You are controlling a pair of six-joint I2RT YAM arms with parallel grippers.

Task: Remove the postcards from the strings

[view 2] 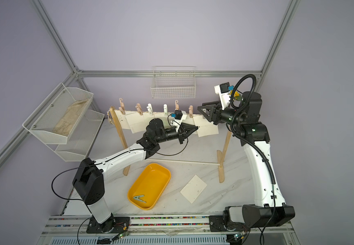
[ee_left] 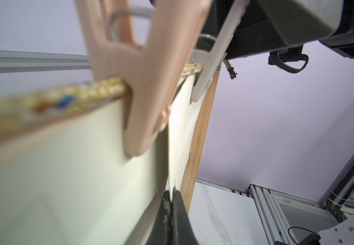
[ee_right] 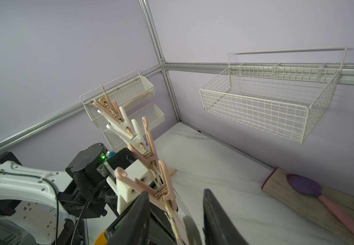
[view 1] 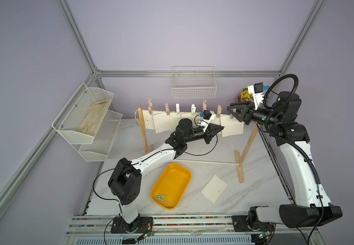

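Observation:
Postcards [view 1: 232,127] hang by pink and white pegs on a string across a wooden rack [view 1: 142,130]. My left gripper [view 1: 221,127] is at the cards; in its wrist view it is shut at a thin card edge [ee_left: 177,134], below a pink peg [ee_left: 148,114]. My right gripper [view 1: 237,113] is above the string's right end, fingers apart over a peg [ee_right: 191,232], which sits between them without clear contact. A loose card [view 1: 213,188] lies on the table.
A yellow tray [view 1: 170,185] with a green peg stands at the front. Wire baskets [view 1: 193,87] hang on the walls. A glove [ee_right: 274,183] and purple spoon lie behind the rack.

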